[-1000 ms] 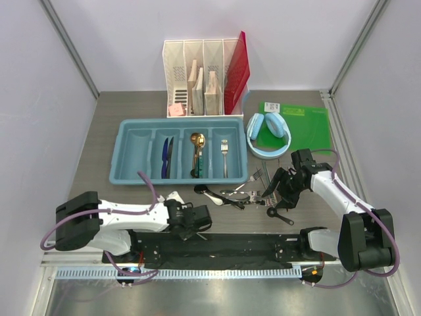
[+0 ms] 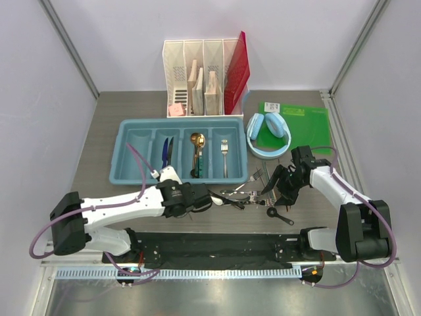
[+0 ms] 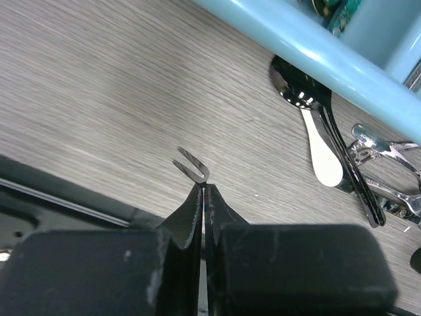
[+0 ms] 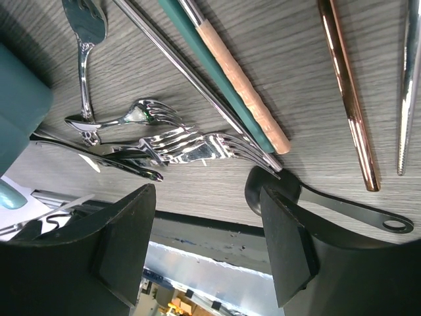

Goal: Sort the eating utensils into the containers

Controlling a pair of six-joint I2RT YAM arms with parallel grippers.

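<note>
My left gripper is shut on a thin two-pronged fork point(image 3: 196, 170), its tines showing beyond the fingertips; it hangs over bare table in front of the blue tray point(image 2: 123, 172). In the tray lie two knives point(image 2: 165, 153), spoons point(image 2: 200, 141) and a fork point(image 2: 224, 148), each kind in its own compartment; the leftmost compartment is empty. A black spoon point(image 3: 297, 80) and a white-handled spoon point(image 3: 323, 158) rest by the tray's front wall. Open and empty, my right gripper stands above several piled metal forks point(image 4: 191, 148) and a black spoon point(image 4: 273, 186).
Chopsticks or straws point(image 4: 352, 99) lie right of the forks. Behind them are blue headphones point(image 2: 268, 155) on a green folder point(image 2: 309, 125). A white rack point(image 2: 174, 72) stands behind the tray. Left of the tray the table is clear.
My left gripper has moved away from the table's front edge toward the tray, carrying the thin fork, and now partly covers the black spoon in the top view. The right arm has barely moved.
</note>
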